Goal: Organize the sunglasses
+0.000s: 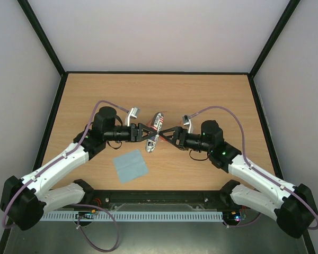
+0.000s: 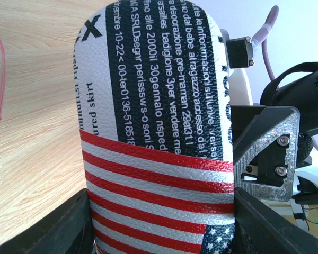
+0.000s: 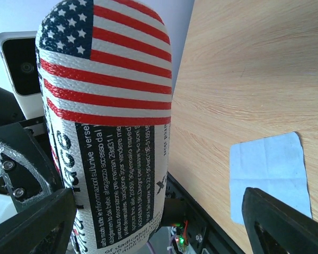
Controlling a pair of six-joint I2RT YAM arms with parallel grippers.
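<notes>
A flag-and-text patterned glasses case (image 1: 155, 127) (image 2: 153, 106) (image 3: 111, 159) is held upright-ish above the table by my left gripper (image 1: 148, 133), shut on it. My right gripper (image 1: 166, 135) reaches it from the right; in the right wrist view its fingers (image 3: 281, 222) stand part open on either side of the case's near end. Pink-framed glasses (image 2: 0, 90) lie on the table beneath the case, partly hidden by it in the top view. A light blue cloth (image 1: 130, 165) (image 3: 267, 174) lies flat at front left of the case.
The wooden table (image 1: 95, 90) is otherwise clear, with free room at the back and sides. Dark frame rails border it, and the front rail (image 1: 164, 196) runs below the cloth.
</notes>
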